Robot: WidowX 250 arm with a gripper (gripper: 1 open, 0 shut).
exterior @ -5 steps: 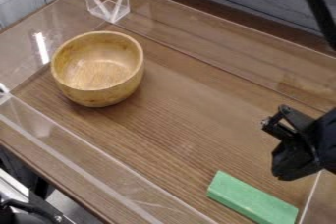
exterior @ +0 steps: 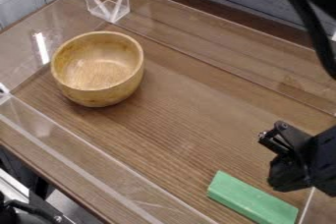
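The black gripper [exterior: 281, 157] is at the right edge of the view, low over the wooden table, its fingers pointing left. It appears shut, with nothing visible between its fingers, though its dark shape hides detail. Below it a flat green block [exterior: 250, 200] lies on the table near the front edge, apart from the gripper.
A tan round bowl [exterior: 98, 85] stands on the left. A clear wire-like stand [exterior: 108, 4] is at the back left. The table's middle [exterior: 197, 110] is clear. A dark gap runs along the lower left edge.
The gripper has shifted slightly to the left. The block and bowl have not moved.
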